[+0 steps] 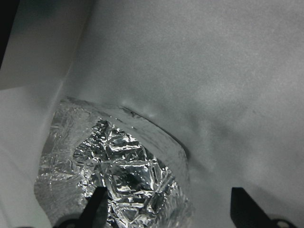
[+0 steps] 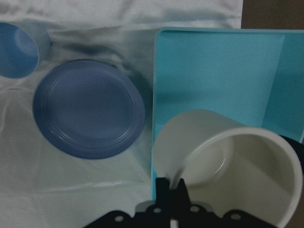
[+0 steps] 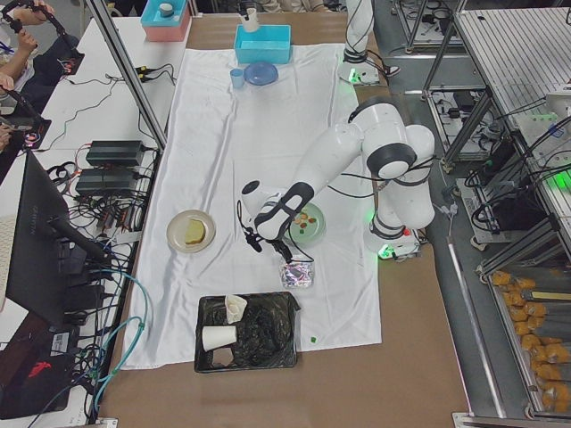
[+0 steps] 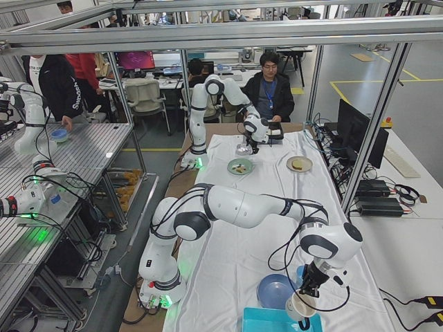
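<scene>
My left gripper (image 3: 272, 248) is open, just above a crumpled, shiny clear plastic wrapper (image 3: 296, 275) (image 1: 121, 166). A green plate (image 3: 314, 234) with small food bits sits beside it, and a cream plate (image 3: 178, 234) with a yellow item lies farther left. At the far end, my right gripper is shut on the wall of a white mug (image 2: 199, 133) (image 4: 302, 304), held over a turquoise bin (image 2: 213, 66). Beside the bin are a blue plate (image 2: 88, 109) and a light blue cup (image 2: 19, 50).
A black-lined container (image 3: 268, 348) holding a white cup and paper stands at the near end. The white cloth (image 3: 250, 143) is mostly clear between the two ends. Monitors and cables border one side.
</scene>
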